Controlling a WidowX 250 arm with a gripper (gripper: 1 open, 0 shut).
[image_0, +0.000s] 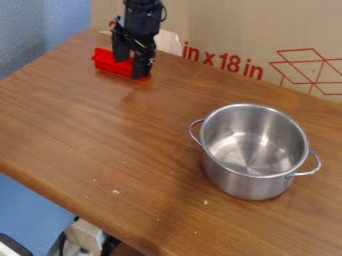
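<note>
A red block (110, 63) lies near the back left of the wooden table. My black gripper (131, 60) has its open fingers down around the block, which is partly hidden behind them; whether they touch it cannot be seen clearly.
A steel pot (251, 150) with two side handles stands at the right of the table. A cardboard panel with printed red lettering is behind. The middle and front left of the table are clear.
</note>
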